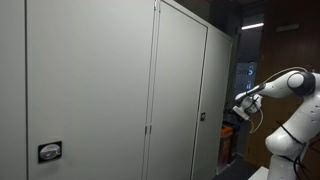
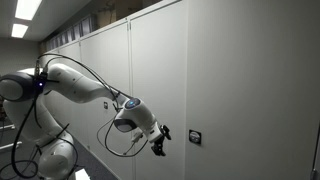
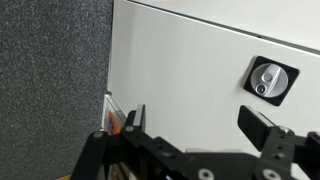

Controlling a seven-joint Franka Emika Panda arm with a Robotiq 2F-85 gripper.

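Note:
My gripper stands open, its two dark fingers spread at the bottom of the wrist view with nothing between them. In front of it is a pale cabinet door, and on that door a black square latch with a silver turning knob sits up and to the right of the fingers, apart from them. In exterior view 2 the gripper hangs at the arm's end, left of a latch on the white cabinet wall. Exterior view 1 has the gripper small at the right.
A long row of tall pale cabinets fills exterior view 1, with another latch low at the left. Behind the arm is an orange object. Dark grey carpet lies clear at the wrist view's left.

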